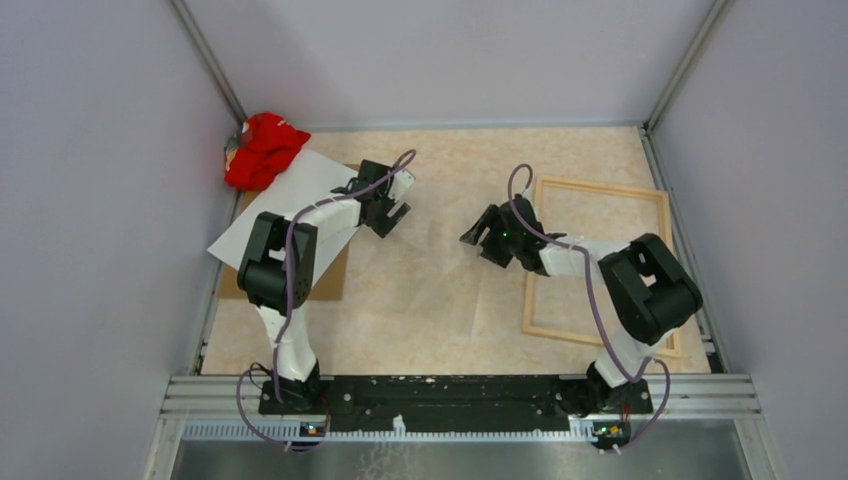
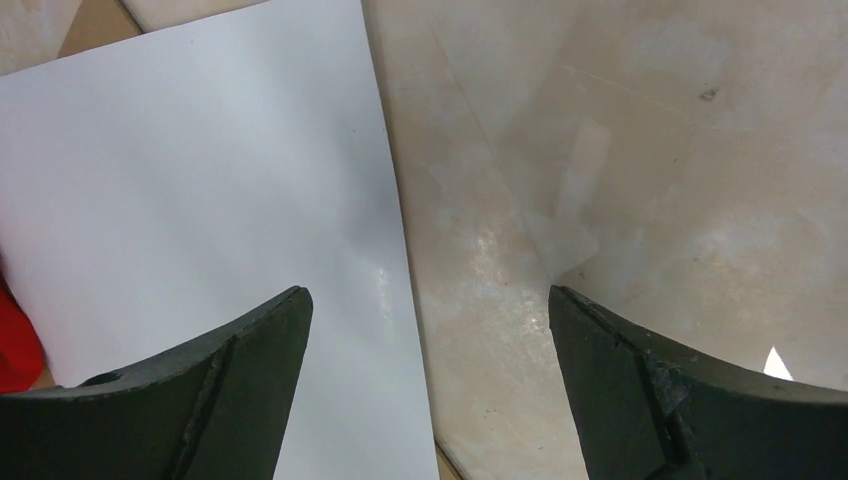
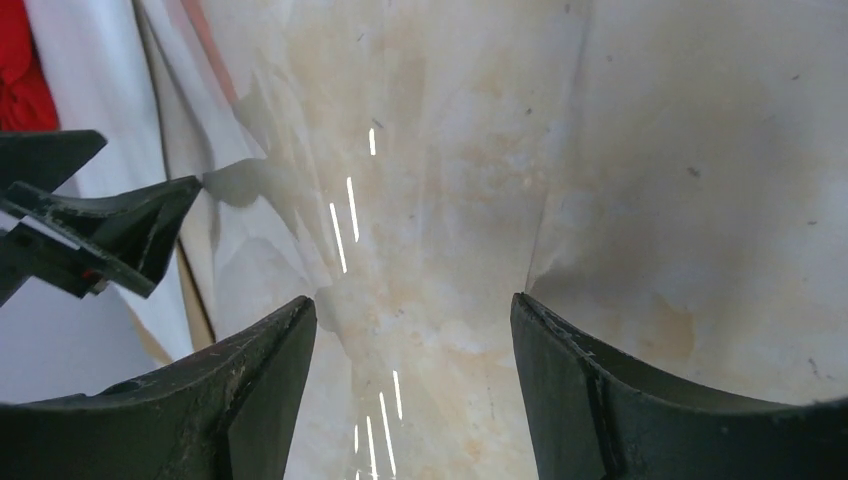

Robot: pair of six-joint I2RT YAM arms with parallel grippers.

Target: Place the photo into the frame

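A plain white sheet (image 1: 240, 235), perhaps the photo, lies at the left, slanted over a brown board (image 1: 330, 282). My left gripper (image 1: 395, 220) is open just right of it; in the left wrist view one finger is over the white sheet (image 2: 220, 180) and the other over bare table, with its right edge running between them. Nothing is held. On the right lies the empty wooden frame (image 1: 600, 187), partly covered by my right arm. Left of the frame my right gripper (image 1: 475, 248) hangs over bare table, its fingers apart and nothing between them.
A crumpled red cloth (image 1: 265, 150) touches the sheet's upper corner at the back left. The middle of the table is clear. Grey walls close off the back and both sides. In the right wrist view my left gripper's fingers (image 3: 165, 225) show at the left.
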